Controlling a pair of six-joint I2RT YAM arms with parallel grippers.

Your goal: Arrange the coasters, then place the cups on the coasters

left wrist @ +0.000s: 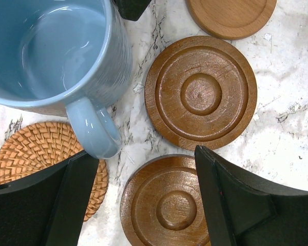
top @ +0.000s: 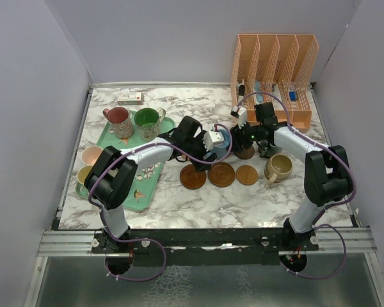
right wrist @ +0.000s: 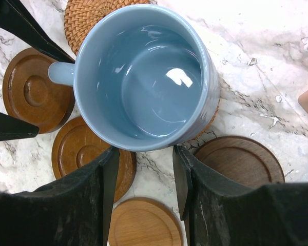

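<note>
A light blue cup [top: 221, 142] [left wrist: 41, 51] [right wrist: 143, 82] stands at the table's middle among wooden coasters [left wrist: 200, 92] [right wrist: 92, 159] and a woven coaster [left wrist: 36, 159] [right wrist: 97, 15]. In the left wrist view its handle [left wrist: 95, 128] reaches down toward my left gripper, whose fingers are apart with no clear grip on it. My right gripper is at the cup's rim on the side away from the woven coaster, fingers apart. What lies directly under the cup is mostly hidden.
A green tray [top: 141, 198] with cups is at left, a peach rack [top: 275, 51] at back right, an olive mug [top: 279, 167] at right. The front of the table [top: 230, 211] is clear.
</note>
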